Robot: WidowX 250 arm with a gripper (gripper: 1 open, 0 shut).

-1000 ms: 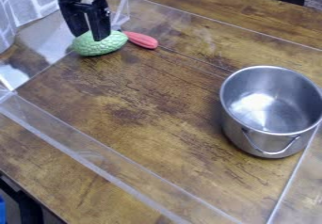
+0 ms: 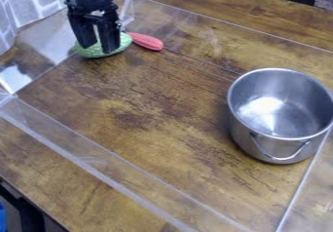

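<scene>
My black gripper (image 2: pixel 96 29) is at the upper left of the camera view, low over a green textured object (image 2: pixel 113 48), which it partly covers. Whether its fingers are open or shut on that object is hard to tell. A red object (image 2: pixel 146 41) lies just to the right of the green one, on the wooden table.
A large steel pot (image 2: pixel 278 113) stands at the right. Clear plastic strips or walls run along the left, bottom and right of the work area. The middle of the wooden table (image 2: pixel 156 119) is bare.
The gripper has come down over the green object and hides more of it. The red object and the pot are unchanged.
</scene>
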